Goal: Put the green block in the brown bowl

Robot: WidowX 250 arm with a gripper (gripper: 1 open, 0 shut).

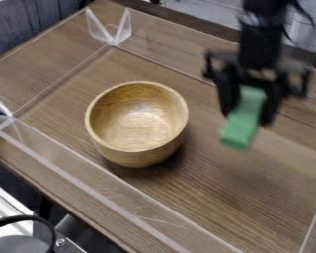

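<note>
The green block (pixel 243 121) is gripped upright by my black gripper (pixel 253 91), which is shut on its upper part. Motion blurs both of them. They hang clear of the table, a short way right of the brown bowl (pixel 137 124). The bowl is round and wooden, stands upright left of centre, and looks empty. The gripper's fingers are dark and smeared, so their exact contact with the block is hard to make out.
Bare wooden table (pixel 240 198) spreads in front and to the right. Clear plastic walls run along the tray's edges, with a clear corner bracket (pixel 110 28) at the back left. Black cables (pixel 23 222) lie at the front left.
</note>
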